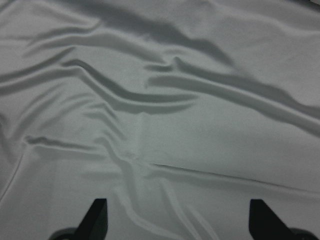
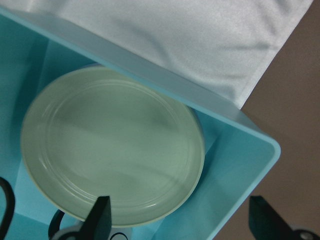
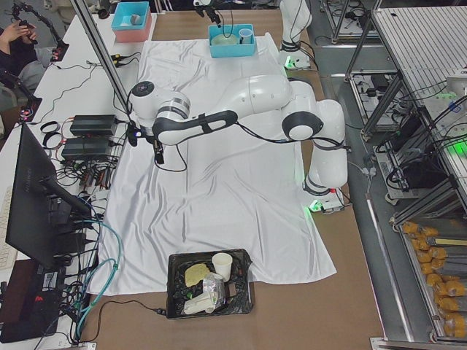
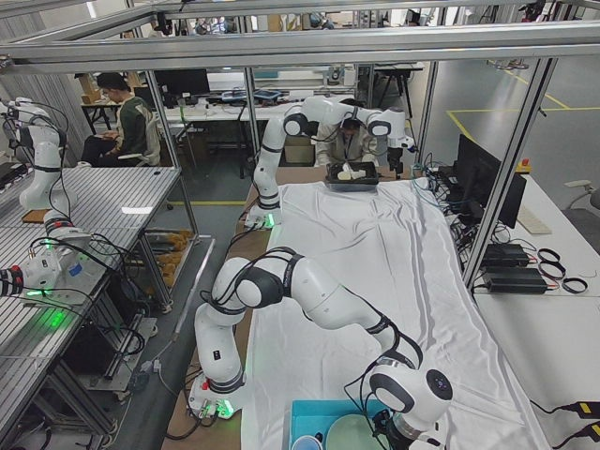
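Observation:
A light blue bin (image 3: 232, 50) at the far end of the white cloth (image 3: 211, 204) holds a pale green plate (image 2: 112, 142) and a cup (image 3: 245, 35). My right gripper is open over the bin, nothing between its fingers; the plate lies flat inside. My left gripper is open above bare, wrinkled cloth, holding nothing. At the near end, a black tray (image 3: 177, 288) holds a white cup (image 3: 222, 264), a yellowish round item (image 3: 195, 274) and bagged or wrapped items.
Monitor (image 3: 33, 197), power boxes and cables line the left side table. A metal frame post (image 3: 102, 51) rises beside the cloth. The middle of the cloth is clear apart from the arm over it.

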